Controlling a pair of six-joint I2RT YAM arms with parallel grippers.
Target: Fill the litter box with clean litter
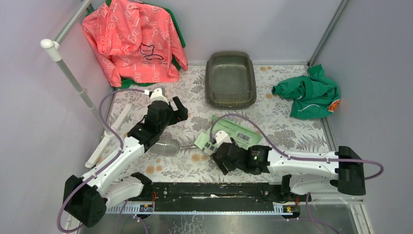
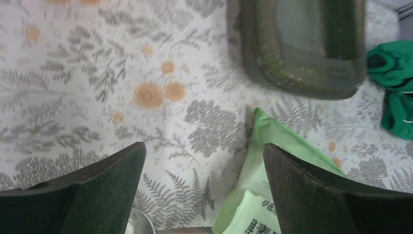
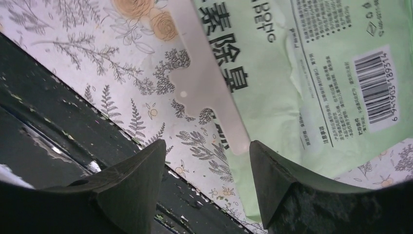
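Observation:
The empty dark litter box stands at the back middle. A green litter bag with a pale clip strip along one edge lies in front of it. My right gripper hangs over the bag's front left part, fingers apart, nothing between them in its wrist view. My left gripper is open and empty above the table, left of the box and bag. A metal scoop lies left of the bag, partly under the left arm.
Pink clothing hangs at the back left, with a white pole beside it. Green clothing lies at the back right. The table's dark front edge runs below the bag.

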